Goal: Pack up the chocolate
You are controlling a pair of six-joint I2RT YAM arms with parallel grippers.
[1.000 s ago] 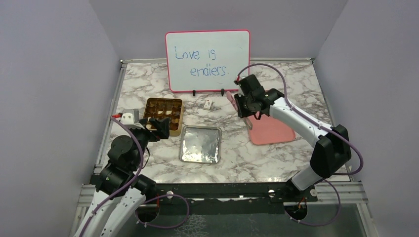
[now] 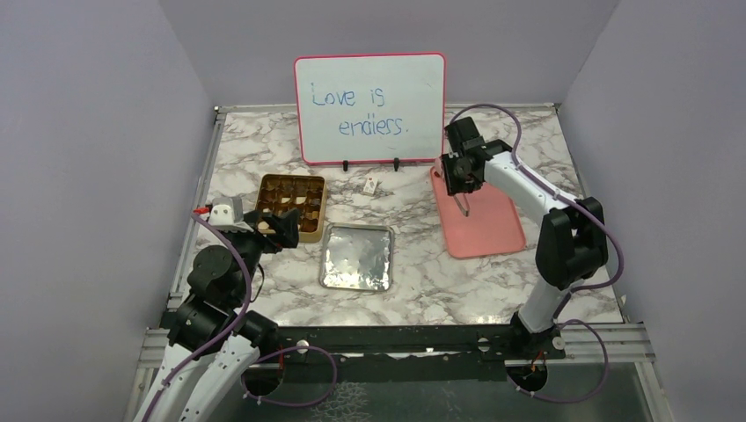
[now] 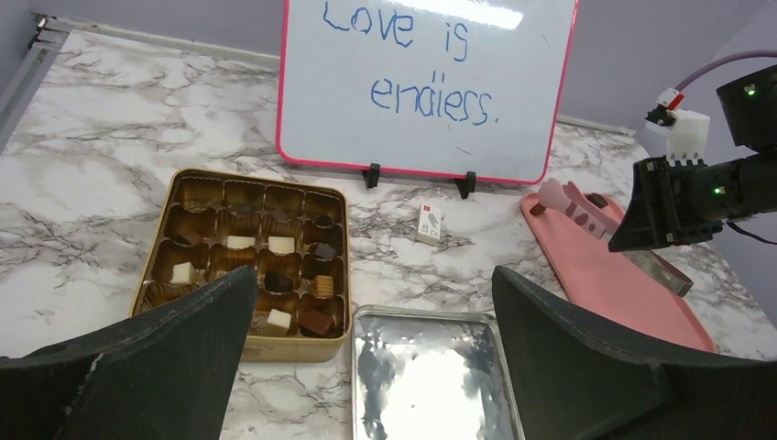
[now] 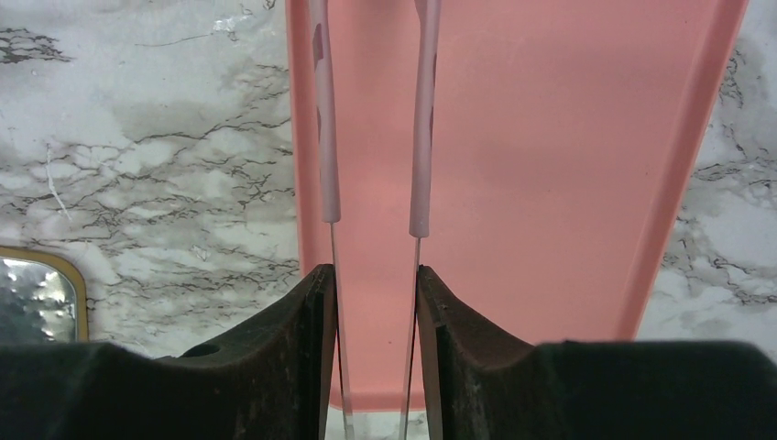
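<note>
My right gripper [image 2: 459, 176] is shut on a pair of tongs with pink tips [image 3: 573, 203], held above the pink tray [image 2: 493, 233]. The tongs' two arms [image 4: 423, 119] stand apart, and their far ends lie outside the right wrist view. In the left wrist view a dark chocolate [image 3: 538, 209] shows at the tray's corner beside the tips, and another dark piece [image 3: 597, 200] behind them; whether the tongs touch either, I cannot tell. A gold box [image 3: 343, 266] holds dark and pale chocolates in its compartments. Close by, my left gripper [image 2: 286, 230] stands open and empty.
A silver tray [image 2: 358, 284], empty, lies between the gold box and the pink tray. A small white box [image 2: 369, 186] sits below the whiteboard [image 2: 369, 97]. Bare marble separates the silver and pink trays.
My right gripper has carried the tongs to the right, from the pink tray's left edge to over its far left part. The left arm has stayed put.
</note>
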